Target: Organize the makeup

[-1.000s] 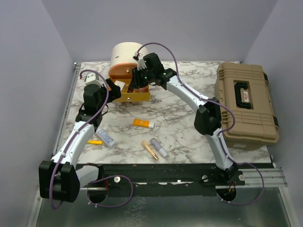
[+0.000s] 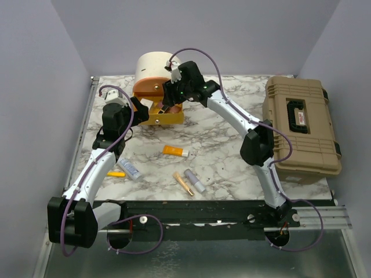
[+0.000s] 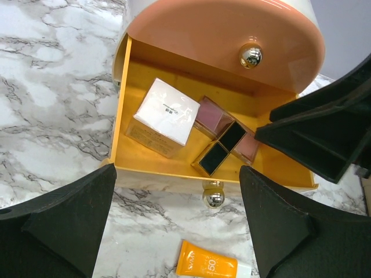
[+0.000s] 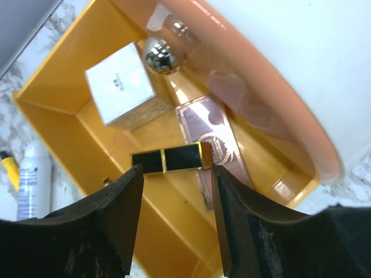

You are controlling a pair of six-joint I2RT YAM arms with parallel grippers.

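Note:
A yellow organizer drawer under a curved peach-and-white lid holds a white box, a flat pink compact and a small black-and-gold lipstick tube. My right gripper is over the drawer, open, with nothing visibly held; the compact lies beyond its fingertips. My left gripper stands open at the drawer's front left, fingers apart. An orange tube, a bottle, a brush-like tube and a lavender tube lie on the marble table.
A large tan case fills the table's right side. A yellow item lies at the left front. The middle right of the table is otherwise clear.
My right arm has lifted slightly and shifted a little up in the top view. The left arm looks unmoved.

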